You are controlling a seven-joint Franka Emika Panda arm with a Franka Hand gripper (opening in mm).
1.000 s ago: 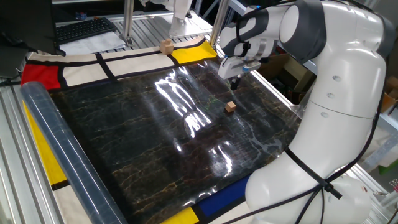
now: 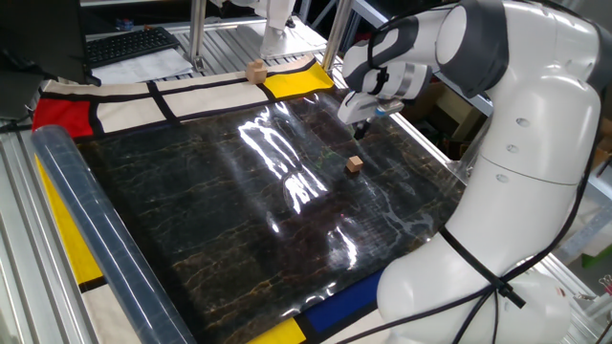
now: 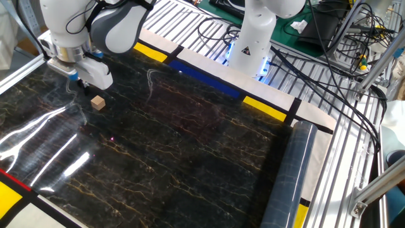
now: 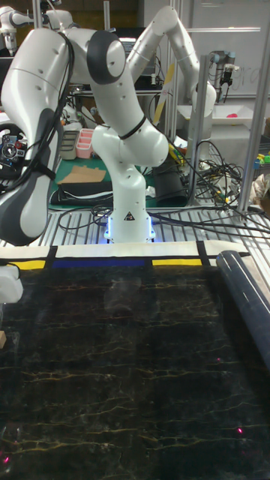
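A small wooden cube (image 2: 354,164) rests on the dark marbled sheet (image 2: 201,210). In exterior view 2 the same cube (image 3: 97,102) lies just beside my gripper (image 3: 83,86), and a gap shows between them. My gripper (image 2: 361,127) hangs low over the sheet's edge, its dark fingertips apart from the cube in exterior view 1. How far the fingers stand from each other does not show. At the left border of exterior view 3, only part of the white hand (image 4: 10,285) and a sliver of the cube (image 4: 1,339) appear.
A second wooden block (image 2: 256,72) stands on the cloth border at the back. Along one side of the sheet lies its clear rolled end (image 2: 105,229). Most of the sheet is bare. Another white arm's base (image 3: 248,54) stands beyond the table's edge.
The arm and hand have shifted and tilted slightly in exterior view 1. The cube and the block at the back have stayed in place.
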